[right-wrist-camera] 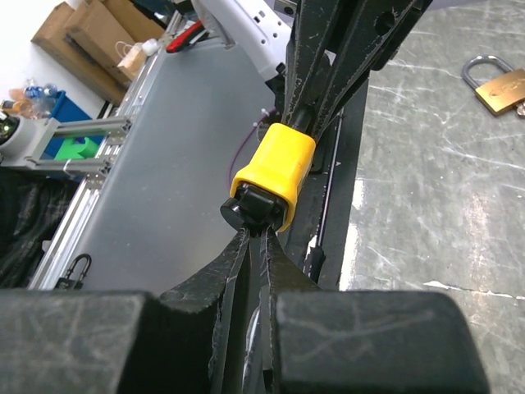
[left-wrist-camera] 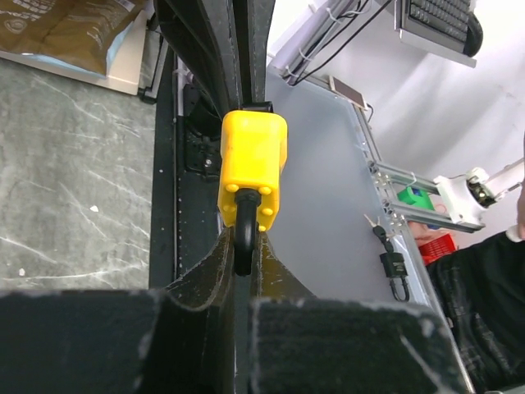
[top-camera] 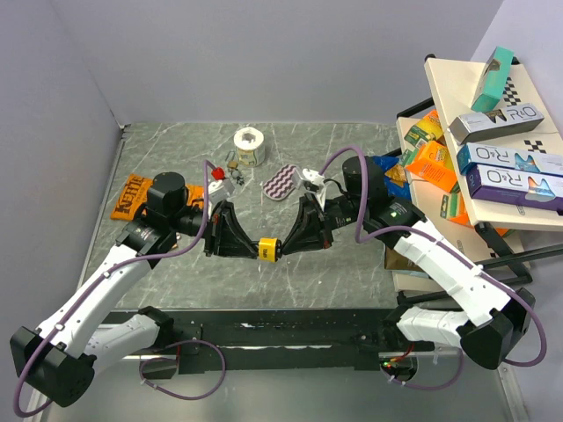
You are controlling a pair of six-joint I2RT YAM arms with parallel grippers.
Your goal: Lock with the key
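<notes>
A yellow padlock [top-camera: 267,249] hangs between my two grippers above the front of the table. My left gripper is shut on its black shackle [left-wrist-camera: 245,234], seen edge-on in the left wrist view, with the yellow body [left-wrist-camera: 252,152] beyond. On the opposite end of the body, a black piece that looks like the key's head [right-wrist-camera: 253,207] shows in the right wrist view. The tips of my right gripper are close together right at that piece. Whether they grip it cannot be told. The key's blade is hidden.
A brass padlock [right-wrist-camera: 500,90] lies on the marble table. Toward the back are a roll of tape [top-camera: 250,147] and a patterned oval item [top-camera: 280,182]. Orange packaging [top-camera: 132,198] lies at left; a loaded shelf [top-camera: 475,127] stands at right.
</notes>
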